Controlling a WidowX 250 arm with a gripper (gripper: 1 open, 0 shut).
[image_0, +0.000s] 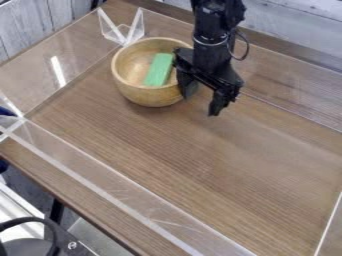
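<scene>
A wooden bowl (134, 87) sits at the upper left of the table, with a green rectangular item (159, 69) inside it. My black gripper (205, 98) hangs from the top of the view at the bowl's right side, its fingers open and low, touching or very close to the bowl's rim. Whether anything small lies between the fingers is hard to tell at this size.
A clear angular object (123, 28) stands behind the bowl. The wooden table (187, 180) is bare across the front and right. A black cable (34, 236) lies at the lower left corner, and a white wall runs along the back.
</scene>
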